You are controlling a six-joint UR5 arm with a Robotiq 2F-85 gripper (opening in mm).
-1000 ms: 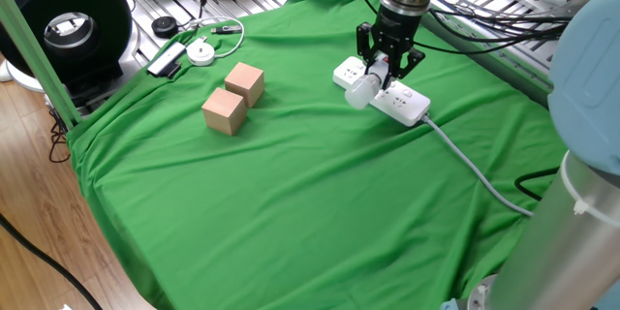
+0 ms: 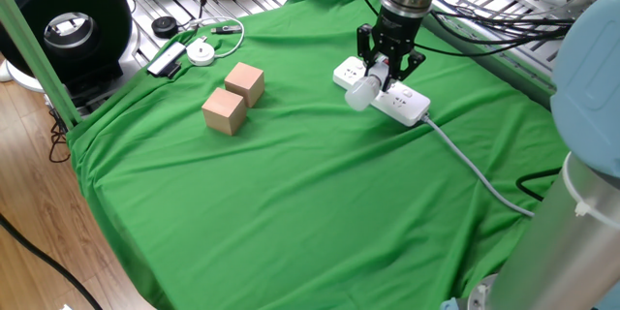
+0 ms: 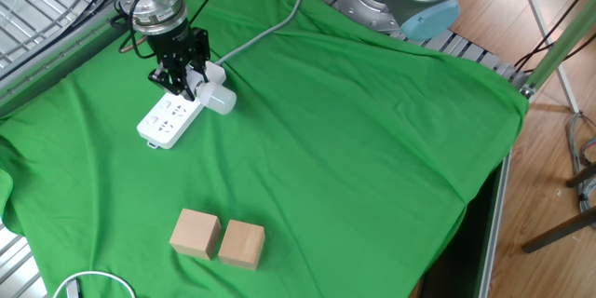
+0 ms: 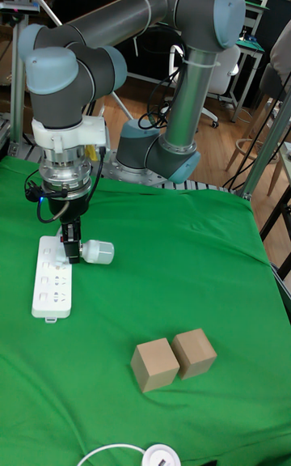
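Note:
A white light bulb [image 2: 361, 94] is held by its base in my gripper [image 2: 381, 72], whose black fingers are shut on it. In exterior view 3 the bulb [image 4: 100, 253] sticks out sideways, roughly level, from the gripper [image 4: 72, 247]. Directly beneath is a white power strip [image 2: 408, 108] on the green cloth. Its outlets show in exterior view 2, where the bulb [image 3: 219, 99] overlaps the right edge of the strip [image 3: 166, 125] near its far end. Whether bulb or fingertips touch the strip cannot be told. The fingers hide most of the bulb's base.
Two wooden blocks [image 2: 225, 112] [image 2: 245, 83] stand close together on the cloth [image 2: 291, 203]. A grey cord [image 2: 475, 167] runs from the strip toward the arm's base. A white round charger [image 2: 201, 52] with a cable lies near the cloth's edge. The cloth's middle is clear.

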